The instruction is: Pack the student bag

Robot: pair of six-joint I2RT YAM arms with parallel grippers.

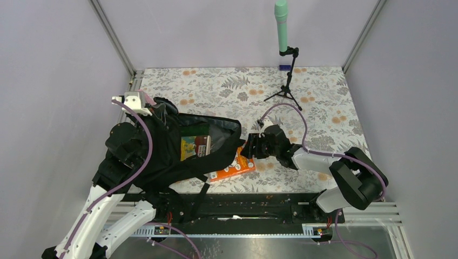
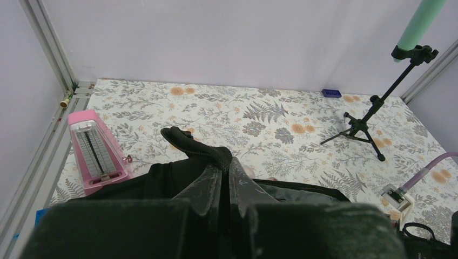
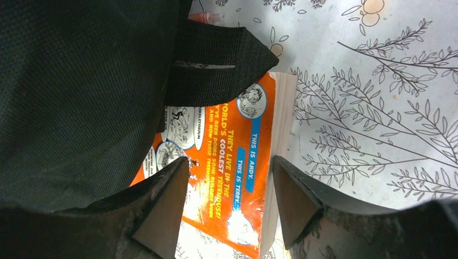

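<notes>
The black bag point(image 1: 173, 167) lies open on the left, with books point(image 1: 194, 147) inside. An orange book point(image 3: 227, 162) lies on the cloth at the bag's right, partly under the bag's side and a strap point(image 3: 216, 81). My right gripper is open over it, one finger at the book's page edge. My left gripper is shut at the bag's top edge, with black zippered fabric at its fingertips.
A pink metronome point(image 2: 99, 151) stands at the back left. A tripod point(image 1: 287, 89) holding a green tube and a small blue object point(image 2: 331, 93) are at the back right. The middle back of the table is clear.
</notes>
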